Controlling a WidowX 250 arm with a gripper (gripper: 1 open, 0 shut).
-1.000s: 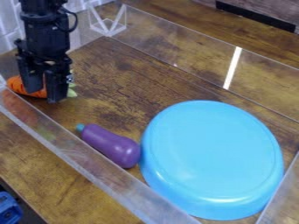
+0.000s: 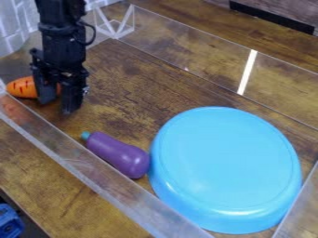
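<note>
My black gripper (image 2: 59,89) reaches down at the upper left, low over an orange toy carrot (image 2: 22,86) that lies by the tray's left wall. Its fingers partly cover the carrot, and whether they are open or shut on it cannot be made out. A purple toy eggplant (image 2: 115,154) lies lower in the middle, clear of the gripper.
A large blue round lid or plate (image 2: 225,169) fills the lower right. The wooden floor between gripper and plate is clear. Clear walls border the space, and a small blue object (image 2: 7,223) sits outside at lower left.
My gripper has moved right and lower over the carrot, covering less of it. The eggplant and blue plate have not moved.
</note>
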